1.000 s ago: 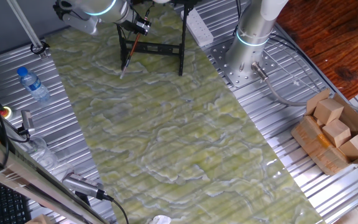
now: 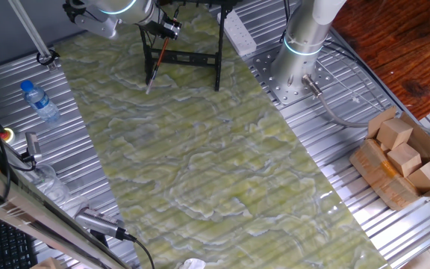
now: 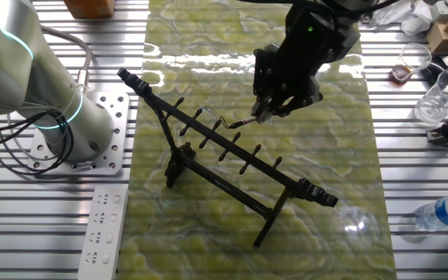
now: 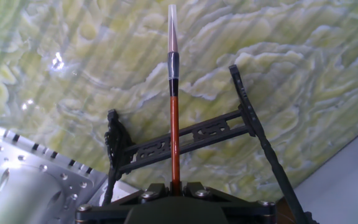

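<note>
A brush point(image 4: 174, 130) with a red-brown handle and a pale tip is held in my gripper, which is shut on its handle. In exterior view 1 the brush point(image 2: 160, 57) slants, pale tip downward. The black rack point(image 3: 243, 151) has a top bar with several short pegs. In exterior view 2 my gripper point(image 3: 264, 113) is beside that bar, and the hanging loop point(image 3: 229, 124) at the brush's end reaches close to the pegs. Whether the loop touches a peg I cannot tell. The rack's lower crossbar point(image 4: 213, 130) lies behind the brush in the wrist view.
A green marbled mat point(image 2: 207, 164) lies mostly clear under the rack. A white power strip point(image 3: 103, 232) lies near the robot base point(image 3: 115, 128). A water bottle point(image 2: 40, 102) and a carton point(image 2: 373, 173) of wooden blocks stand off the mat.
Very little differs: the gripper and brush have shifted only slightly, with the brush still held. The rack stands in the same place.
</note>
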